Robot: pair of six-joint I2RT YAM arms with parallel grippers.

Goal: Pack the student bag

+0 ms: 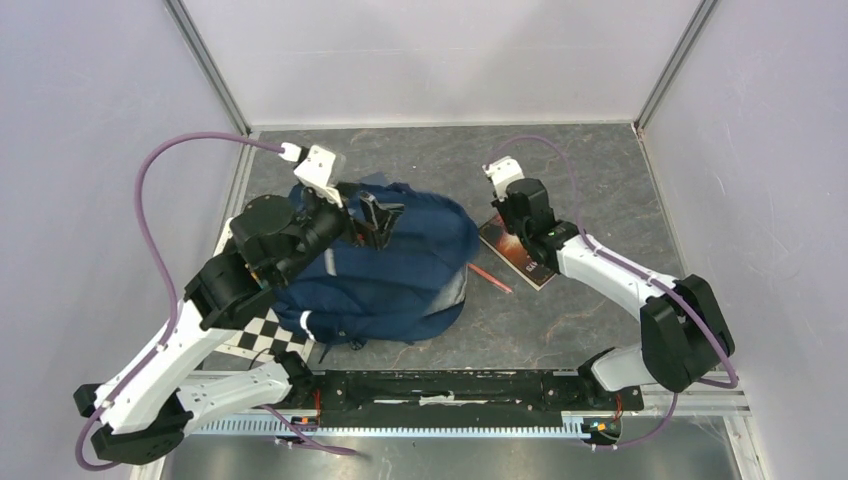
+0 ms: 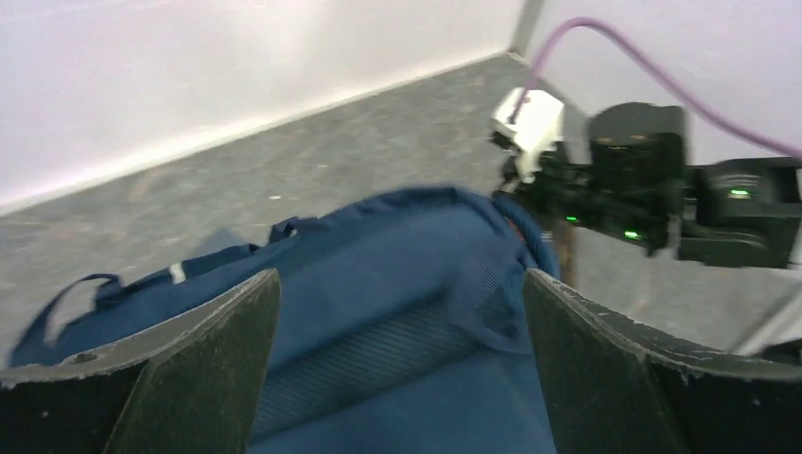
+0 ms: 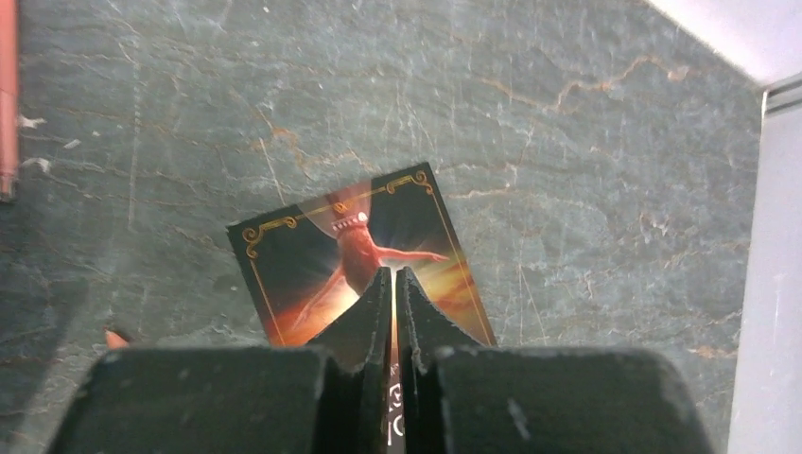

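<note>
The navy bag lies on the left half of the table, its outer cloth drooping so that its opening and contents are hidden from above. Over the bag, my left gripper is open. Its fingers stand wide apart with no cloth between them. A dark book with a fiery cover lies flat on the table, right of the bag. My right gripper is above this book. Only a narrow slit shows between its fingertips, with the cover visible beneath. Between bag and book lies a red pencil.
A black-and-white checkered sheet sticks out from under the bag at the near left. Walls close in the table at the back and both sides. Bare table extends around the book, behind it and in front.
</note>
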